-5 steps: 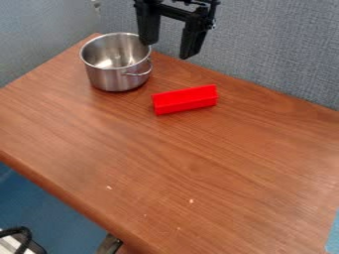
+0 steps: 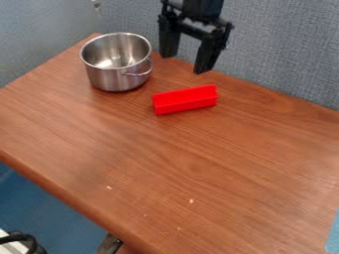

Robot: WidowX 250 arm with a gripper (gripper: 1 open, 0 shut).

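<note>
My black gripper (image 2: 188,46) hangs near the top of the camera view, open, its two fingers spread apart with nothing between them. It is above the back of the wooden table, right of a steel pot (image 2: 115,72) with a side handle and above a red rectangular block (image 2: 184,99). The block lies on the table to the right of the pot and a little nearer the front, apart from it.
The wooden table (image 2: 172,179) is clear across its front and right. A grey padded wall (image 2: 284,45) stands behind it. Blue floor shows at the lower left, with cables and some hardware at the bottom corner.
My gripper has moved to the right and somewhat down compared with a second ago, away from over the pot. The pot and block have not moved.
</note>
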